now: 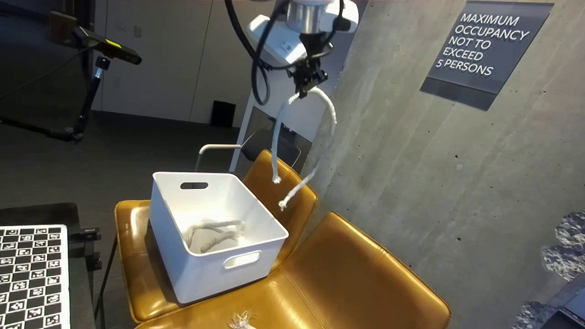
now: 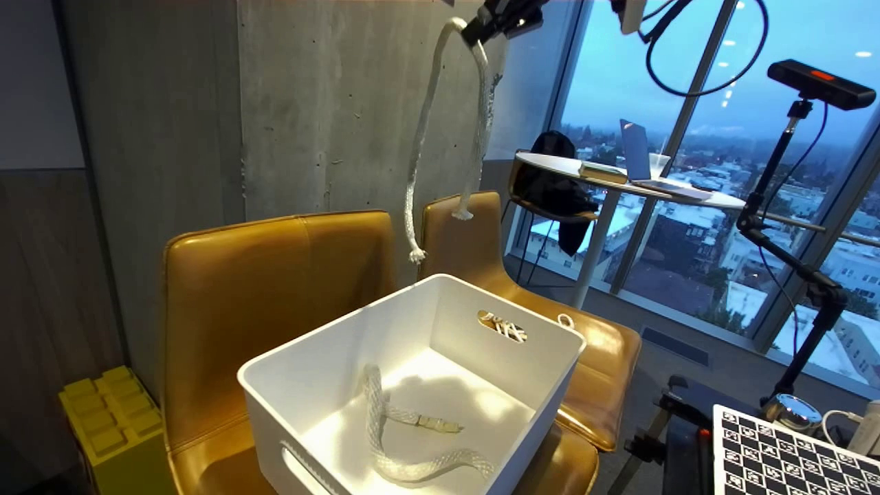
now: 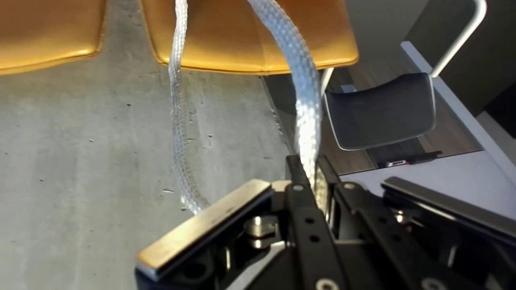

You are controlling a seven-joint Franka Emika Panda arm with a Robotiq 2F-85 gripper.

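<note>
A pale braided rope (image 1: pixel 275 143) hangs in the air, folded over near its middle, with both ends dangling. My gripper (image 1: pixel 307 90) is shut on it, high above the chairs; in the wrist view the rope (image 3: pixel 308 121) runs between the gripper's narrow black fingers (image 3: pixel 300 193). In exterior view 2 the loose ends of the rope (image 2: pixel 421 165) hang on the wall side of the white bin (image 2: pixel 330 326), above rim height in the picture. Another rope (image 2: pixel 412 470) lies curved on the bin's floor.
The bin stands on a tan leather chair (image 1: pixel 129 236). Frayed white strands (image 1: pixel 240 321) lie on the neighbouring seat. A concrete wall (image 1: pixel 406 164) rises behind. A checkered board (image 1: pixel 33 279) and a camera on a stand (image 1: pixel 118 50) are off to the side.
</note>
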